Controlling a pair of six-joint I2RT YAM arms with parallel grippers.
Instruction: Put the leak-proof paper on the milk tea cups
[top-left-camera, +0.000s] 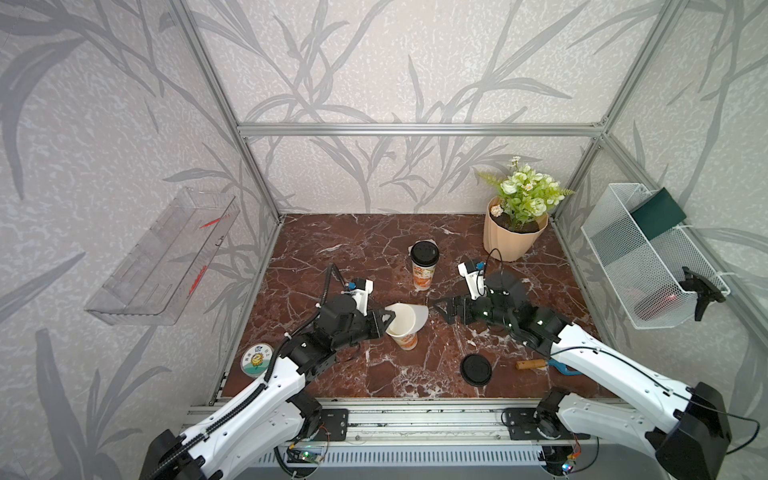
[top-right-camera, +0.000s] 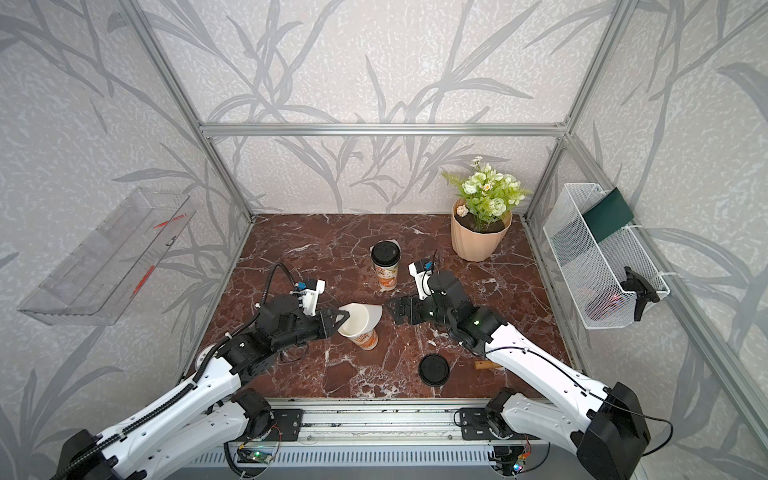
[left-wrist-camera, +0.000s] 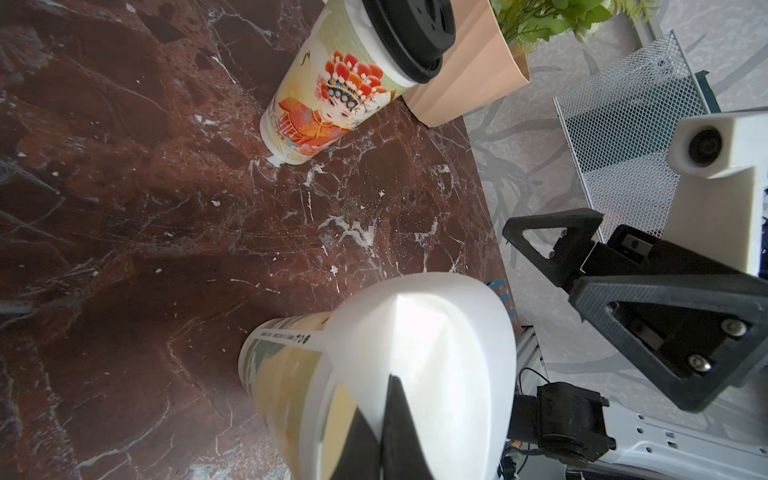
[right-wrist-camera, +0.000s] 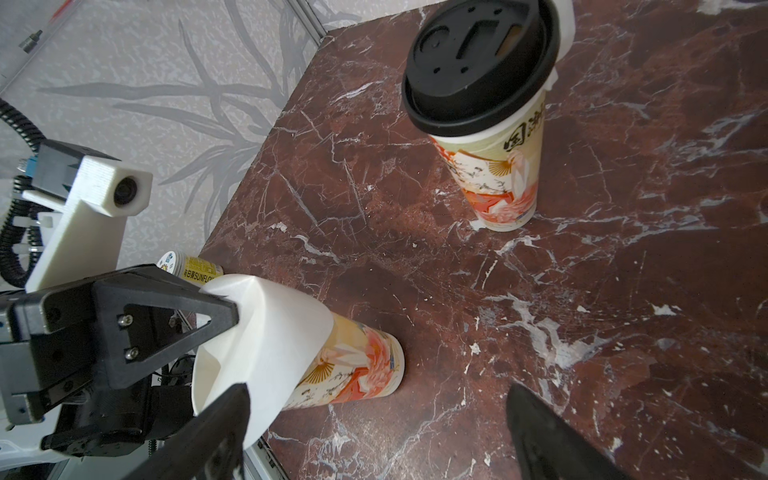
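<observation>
A white paper (top-left-camera: 417, 313) curves over the mouth of the front milk tea cup (top-left-camera: 405, 339). My left gripper is shut on the paper at the cup's top. Behind stands the second printed cup (right-wrist-camera: 492, 177) with a black lid (right-wrist-camera: 472, 64) on it and some white paper at its rim. My right gripper is open with nothing between its fingers, just right of the front cup.
A loose black lid (top-left-camera: 476, 369) lies at the front right, near a wooden-handled item (top-left-camera: 530, 365). A potted plant (top-left-camera: 516, 216) stands at the back right. A round tin (top-left-camera: 257, 359) sits at the left edge. The back left is clear.
</observation>
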